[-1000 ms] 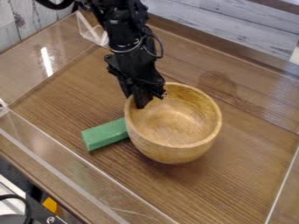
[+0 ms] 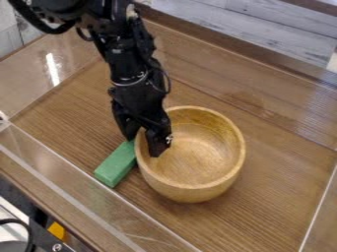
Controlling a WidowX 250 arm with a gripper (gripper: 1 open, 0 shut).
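My black gripper [image 2: 142,132] is at the far-left rim of a tan wooden-coloured bowl [image 2: 195,163], its fingers over and partly hiding that rim. Whether they are shut on the rim or apart from it is not clear. A green block [image 2: 113,169] lies on the wooden table just left of the bowl, below the gripper, its far end close to the fingers.
The wooden table [image 2: 257,98] has free room behind and right of the bowl and at the left. A white plank wall [image 2: 263,30] runs along the back. Cables and a small yellow object lie beyond the table's near-left edge.
My gripper has come down and toward the viewer at the bowl's left side. The bowl has shifted slightly left, and its visible rim now sits differently, less tilted.
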